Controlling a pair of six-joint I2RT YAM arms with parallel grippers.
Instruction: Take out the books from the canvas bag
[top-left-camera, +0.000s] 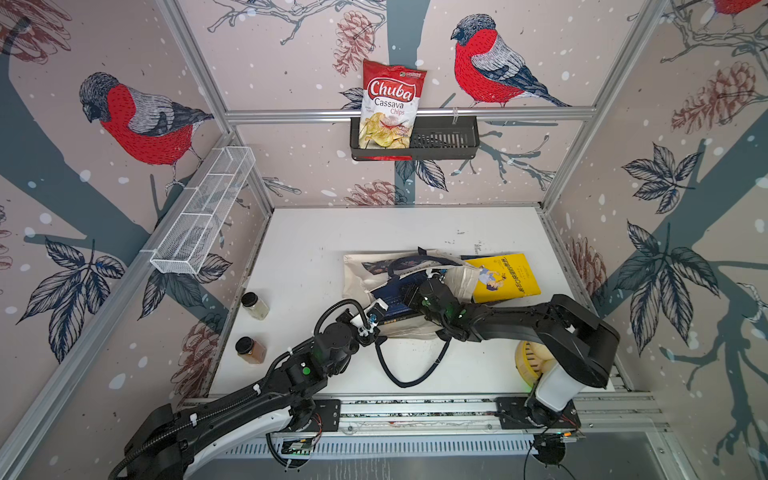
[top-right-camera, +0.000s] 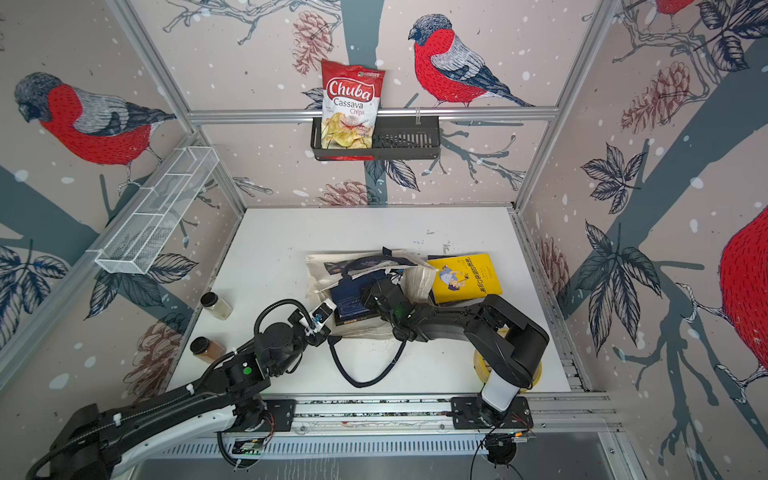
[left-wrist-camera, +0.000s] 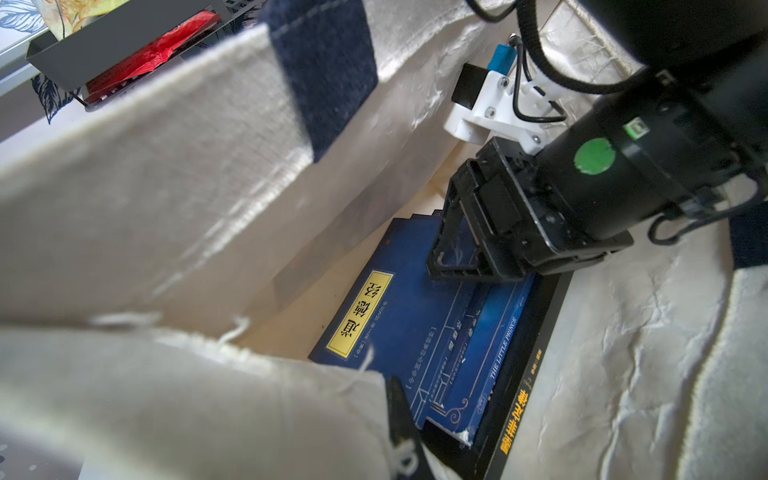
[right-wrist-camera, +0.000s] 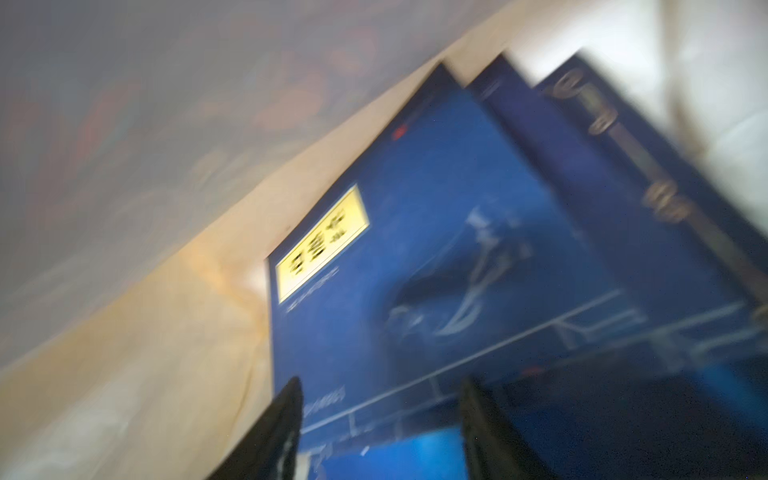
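Note:
The canvas bag (top-left-camera: 356, 276) stands upright mid-table with its mouth spread. Inside, in the left wrist view, rest a blue book with a yellow label (left-wrist-camera: 368, 320), another blue book (left-wrist-camera: 492, 360) and a black-edged one (left-wrist-camera: 512, 416). At the bag's near left edge, my left gripper (top-left-camera: 376, 321) is shut with the canvas rim at its fingertips; one finger (left-wrist-camera: 402, 424) shows and the other is hidden by cloth. My right gripper reaches into the bag over the blue books, its fingers apart and nothing clearly between them.
A yellow book (top-left-camera: 508, 276) lies right of the bag on a dark one. Two jars (top-left-camera: 254, 305) stand at the left, and a yellow round container (top-left-camera: 528, 360) is partly behind the right arm. A black handle (top-left-camera: 412, 384) loops in front. The back is clear.

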